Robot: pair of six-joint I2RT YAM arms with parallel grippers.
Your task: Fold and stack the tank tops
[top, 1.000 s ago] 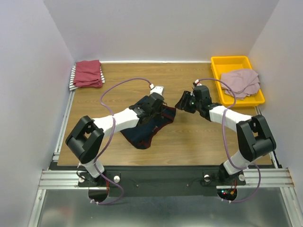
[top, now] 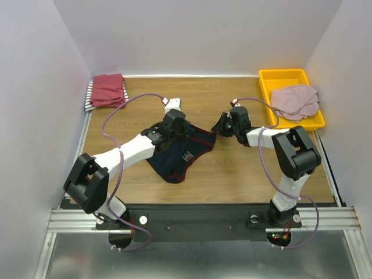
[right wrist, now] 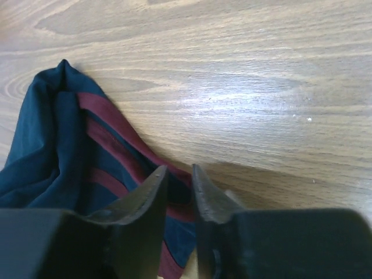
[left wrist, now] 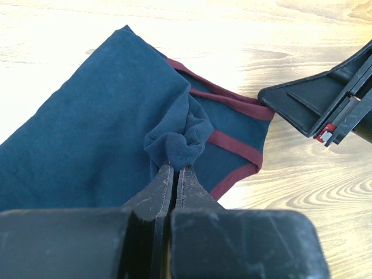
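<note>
A navy tank top (top: 168,163) with maroon trim (left wrist: 232,142) lies spread on the wooden table. My left gripper is shut on a bunched fold of it (left wrist: 177,133), near its upper middle. My right gripper (top: 217,131) is at the top's right corner; in the right wrist view its fingertips (right wrist: 206,192) sit close around the maroon-edged corner, narrowly apart. Whether they grip the cloth I cannot tell.
A folded maroon stack on striped cloth (top: 107,87) lies at the back left. A yellow bin (top: 264,81) with pink cloth (top: 293,102) stands at the back right. The table's front right is clear.
My left gripper has moved left, with the cloth bunched in it. My right gripper has moved left onto the tank top's right corner, and its fingers have come closer together.
</note>
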